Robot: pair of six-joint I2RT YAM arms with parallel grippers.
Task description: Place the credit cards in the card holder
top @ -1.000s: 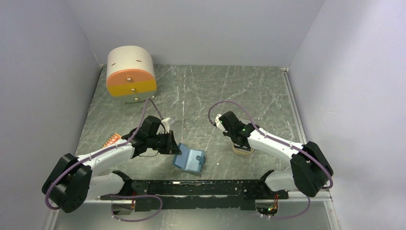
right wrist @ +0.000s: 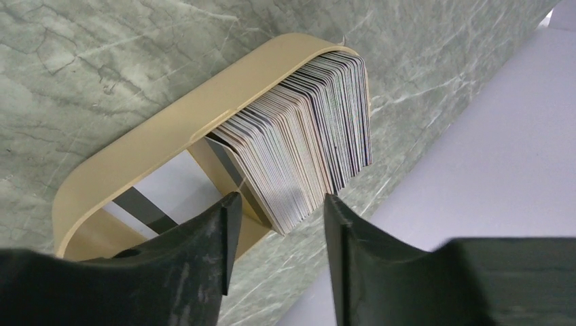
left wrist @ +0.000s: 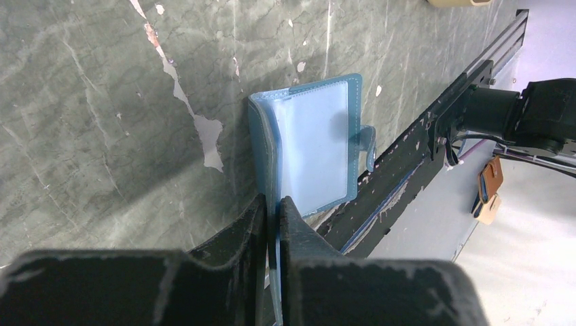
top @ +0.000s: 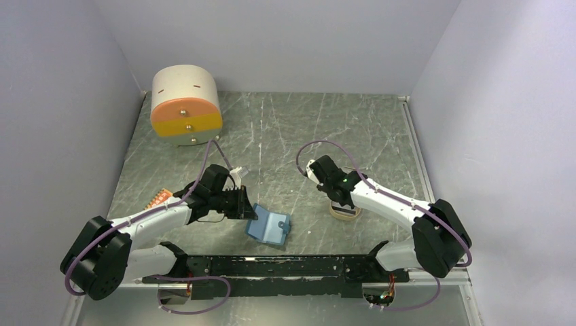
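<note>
A blue card holder (left wrist: 317,139) with clear sleeves lies open on the table, its left edge raised. My left gripper is shut on that edge; in the top view the holder (top: 277,228) is just right of the left gripper. A tight row of cards (right wrist: 292,129) stands on edge in a tan oval box (right wrist: 129,153), seen in the right wrist view. Above the row's near end hangs my right gripper, its fingers apart with cards visible in the gap beyond them. No card is clearly gripped.
An orange patterned object (top: 159,197) lies just behind the left arm. At the back left stands a rounded cabinet (top: 185,102) with coloured drawers. The table's middle and back right are clear.
The right arm has shifted very slightly over the box. The left arm and the card holder look unmoved.
</note>
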